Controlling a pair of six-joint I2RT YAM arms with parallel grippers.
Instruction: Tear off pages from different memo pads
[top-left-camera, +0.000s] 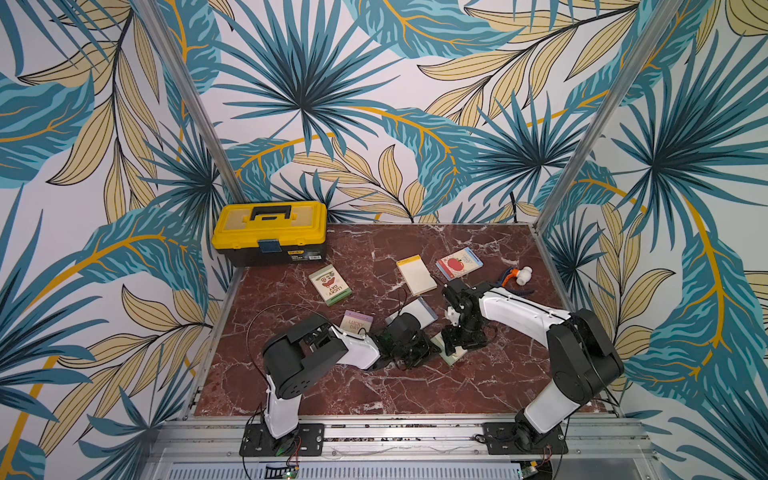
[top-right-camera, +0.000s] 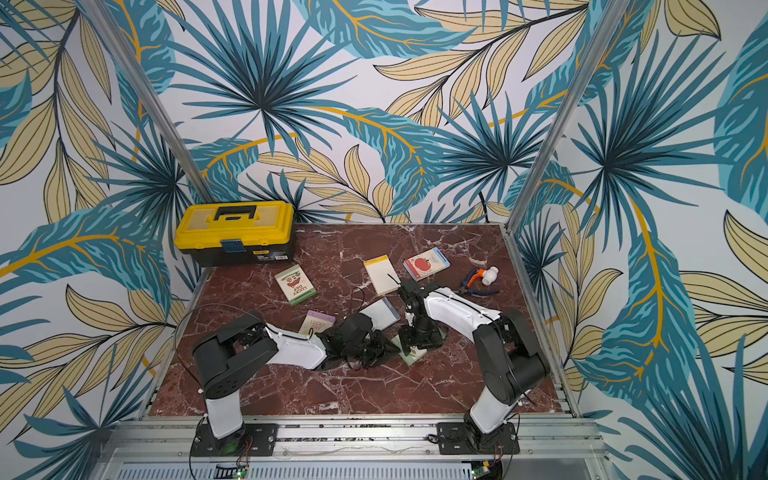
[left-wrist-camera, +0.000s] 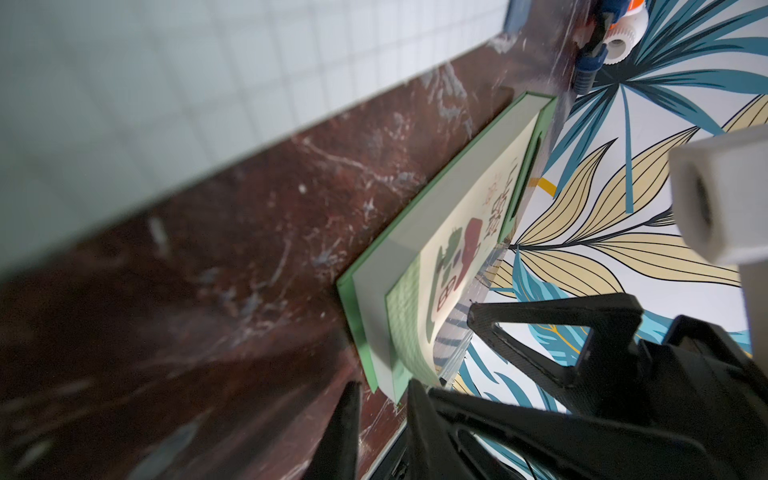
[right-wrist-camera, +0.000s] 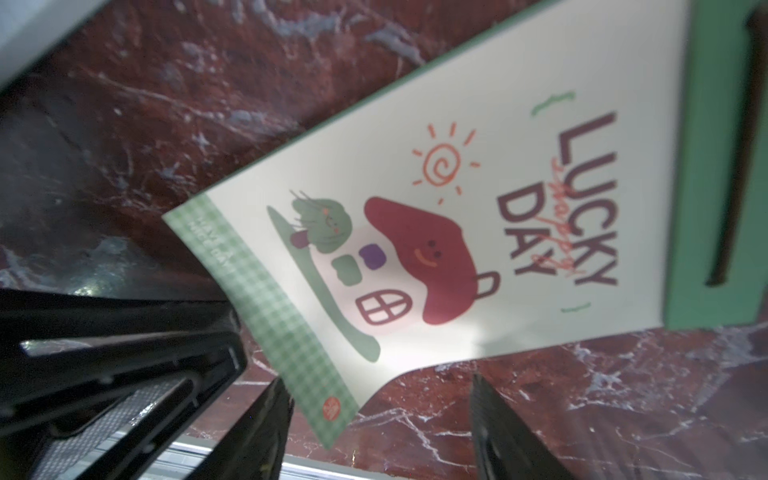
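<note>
A green-backed LUCKY DAY memo pad (right-wrist-camera: 496, 216) lies on the table between my arms. Its cover page bends upward at the near corner, where a green checked strip (right-wrist-camera: 272, 320) runs along the edge. My left gripper is beside that corner, its fingers parted by a narrow gap; no page clearly shows between them. Over the pad, my right gripper stands open with its fingers wide apart. The lifted page corner hangs near its left finger (right-wrist-camera: 268, 432), and contact cannot be told.
A grid-paper pad (top-left-camera: 417, 311) lies just behind, and a purple-topped pad (top-left-camera: 356, 321) to the left. Farther back are an orange-topped pad (top-left-camera: 416, 275), an apple-cover pad (top-left-camera: 460, 262) and another LUCKY DAY pad (top-left-camera: 329, 284). A yellow toolbox (top-left-camera: 270, 225) fills the back-left corner.
</note>
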